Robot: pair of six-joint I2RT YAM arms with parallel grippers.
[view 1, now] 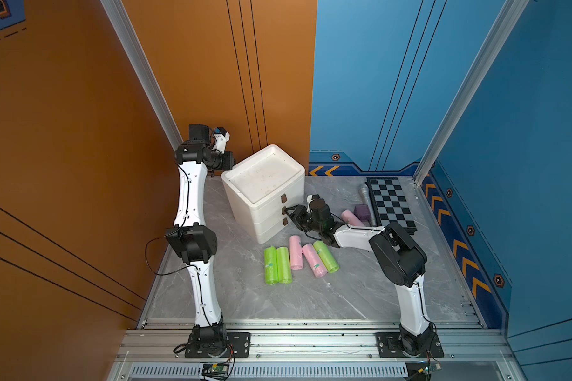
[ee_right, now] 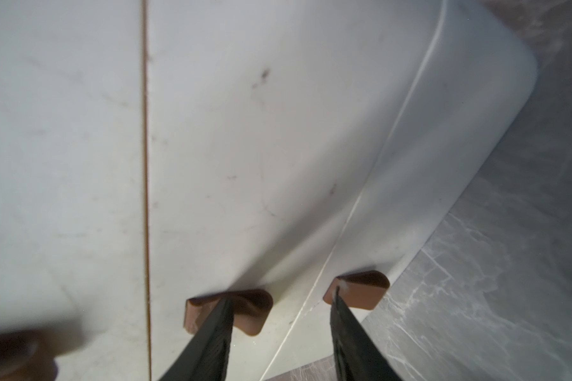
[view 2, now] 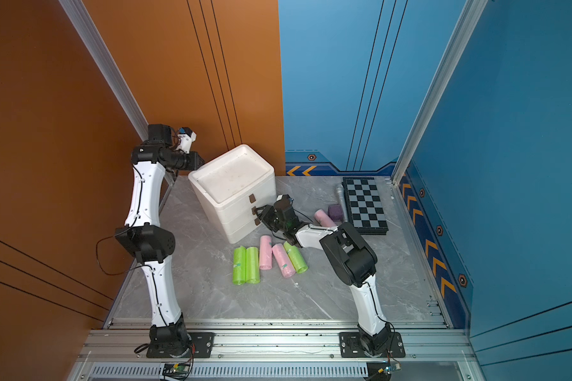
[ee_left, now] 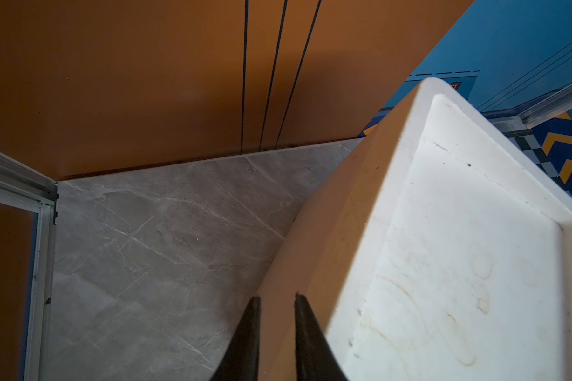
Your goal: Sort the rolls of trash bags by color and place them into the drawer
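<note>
The white three-tier drawer unit (view 1: 253, 217) has brown pull tabs (ee_right: 228, 308) on its front, with no drawer pulled out. My right gripper is open right at the tabs, its fingertips close to the middle one; contact is unclear. My left gripper hangs open by the unit's left top edge, empty. In front of the unit lie green rolls (view 1: 270, 264) and pink rolls (view 1: 295, 252), several in all; another pink roll (view 1: 352, 217) lies behind the right arm.
A checkered board (view 1: 391, 203), a grey cylinder (view 1: 367, 202) and a purple block (view 1: 362, 212) are at the back right. The grey table is clear at front left and front right.
</note>
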